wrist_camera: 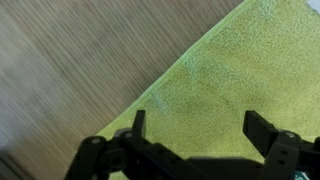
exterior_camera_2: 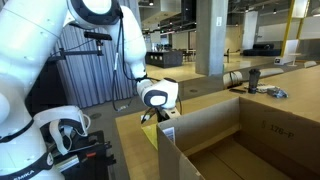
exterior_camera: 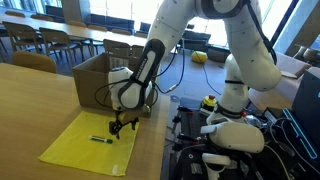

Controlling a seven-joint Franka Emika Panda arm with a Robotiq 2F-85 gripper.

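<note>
A yellow cloth (exterior_camera: 80, 150) lies spread flat on the wooden table. On it rests a small dark object (exterior_camera: 101, 139), possibly a marker, left of my gripper (exterior_camera: 124, 130). The gripper points down, low over the cloth's right edge. In the wrist view the two dark fingers of my gripper stand wide apart, open, with only yellow cloth (wrist_camera: 215, 80) and its edge between and beyond them. A sliver of something pale (wrist_camera: 314, 4) shows at the top right corner there. Exterior view 2 hides most of the cloth behind the box.
An open cardboard box (exterior_camera: 92, 80) stands just behind the gripper; its near wall (exterior_camera_2: 200, 135) fills much of exterior view 2. A brown item (exterior_camera: 34, 61) lies at the back left. Bare table (exterior_camera: 30, 110) is clear on the left.
</note>
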